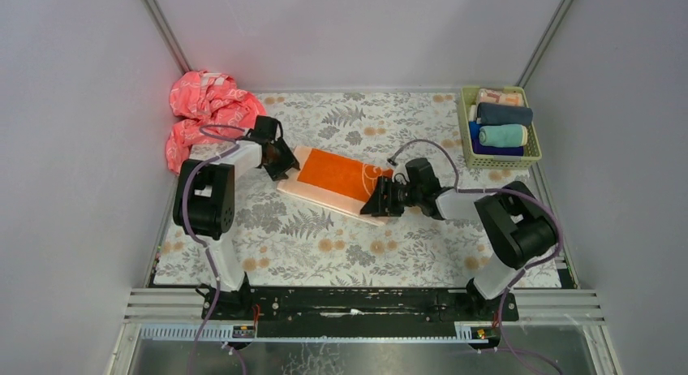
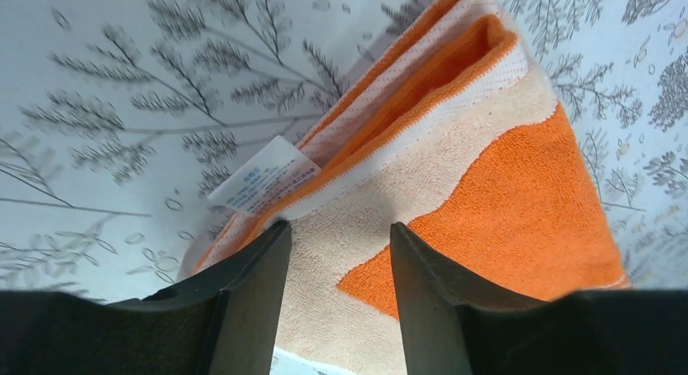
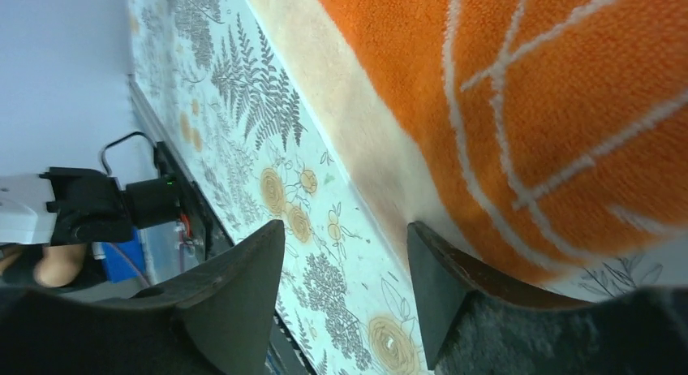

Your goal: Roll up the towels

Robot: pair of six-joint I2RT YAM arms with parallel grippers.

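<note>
An orange towel with a cream border [image 1: 333,174] lies folded flat and slanted in the middle of the table. At its left end is my left gripper [image 1: 285,170], its fingers parted above the cream border. In the left wrist view the folded layers of the towel [image 2: 503,204] and a white tag [image 2: 264,176] show, with the left gripper part open and nothing clamped. My right gripper [image 1: 379,203] is over the towel's right end. The right wrist view shows that gripper with its fingers apart, one finger against the cream edge.
A crumpled coral cloth [image 1: 207,111] is heaped at the back left. A green basket [image 1: 531,152] with several rolled towels stands at the back right. The floral table surface [image 1: 341,257] in front of the towel is bare.
</note>
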